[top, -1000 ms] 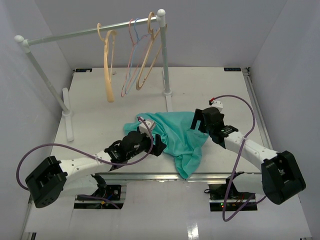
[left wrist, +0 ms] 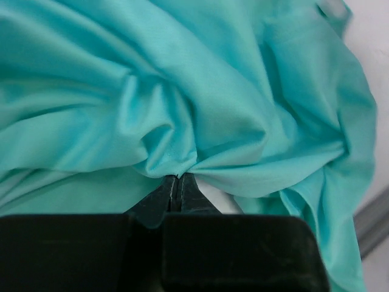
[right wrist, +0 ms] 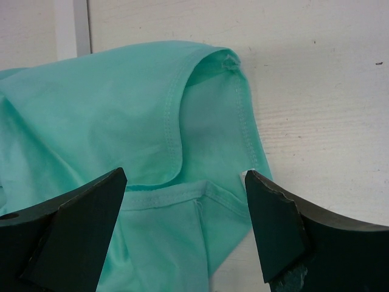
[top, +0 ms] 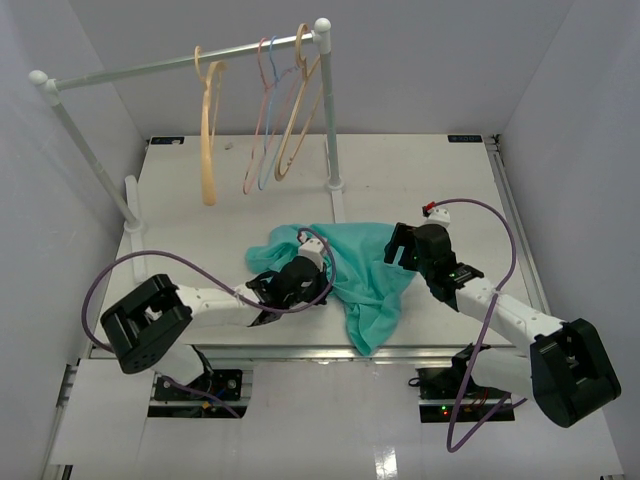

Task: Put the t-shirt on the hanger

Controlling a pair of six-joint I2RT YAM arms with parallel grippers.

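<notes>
A crumpled teal t shirt (top: 370, 270) lies on the white board below the rack. My left gripper is closed on a gathered fold of it, with cloth bunched at the fingertips. My right gripper hangs open over the right part of the shirt, where hems and a folded-over corner show between and beyond its fingers. Several hangers, wooden (top: 208, 150), pink (top: 264, 105) and blue, hang from the rail at the back left, above and apart from the shirt.
The white rack (top: 330, 120) has its posts left and centre, with feet on the board (top: 440, 170). Bare board shows at the right and behind the shirt. Grey walls enclose both sides and the back.
My left gripper has moved down and slightly toward the right and the back onto the shirt and has shut on it. The right arm has shifted slightly right.
</notes>
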